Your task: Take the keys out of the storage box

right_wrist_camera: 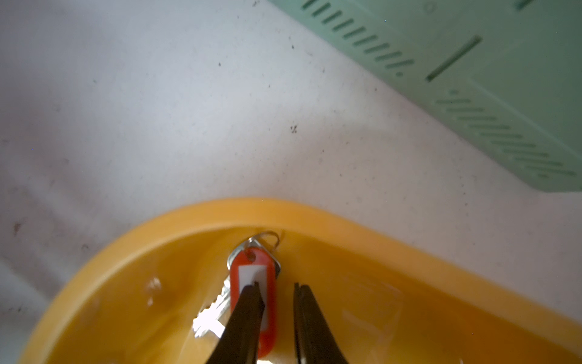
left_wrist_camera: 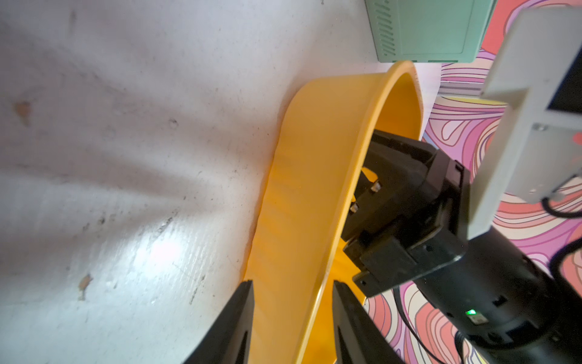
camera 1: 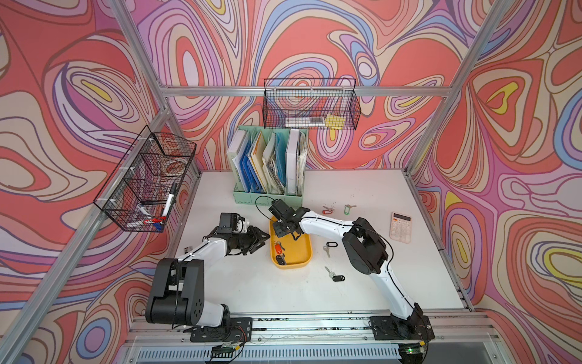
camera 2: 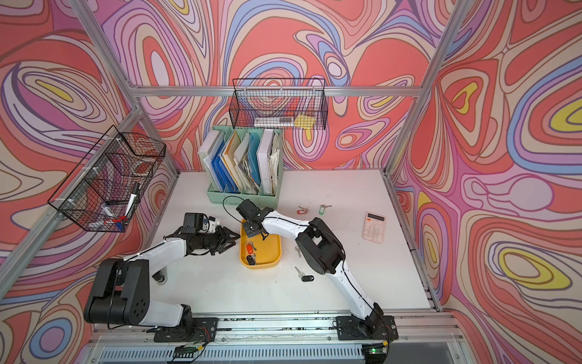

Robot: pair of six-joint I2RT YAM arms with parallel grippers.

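Note:
The yellow storage box [camera 1: 297, 251] stands mid-table. By its left wall lie a red-tagged key [camera 1: 279, 247] and keys with a black fob [camera 1: 280, 259]. Another key on a red tag [right_wrist_camera: 271, 309] rests inside near the box's far curved wall in the right wrist view. My right gripper is part open above it; one finger overlaps the tag's edge and bare yellow floor shows between the fingers. My left gripper is shut on the box's left wall, one finger outside, one inside. The right gripper hides the box's far end in the top views.
A green file holder [camera 1: 269, 198] full of folders stands close behind the box. Several removed-looking key sets lie right of it, including a black fob [camera 1: 339, 278] and a green-tagged key [camera 1: 347, 210]. A calculator [camera 1: 400, 227] sits far right. Front table is clear.

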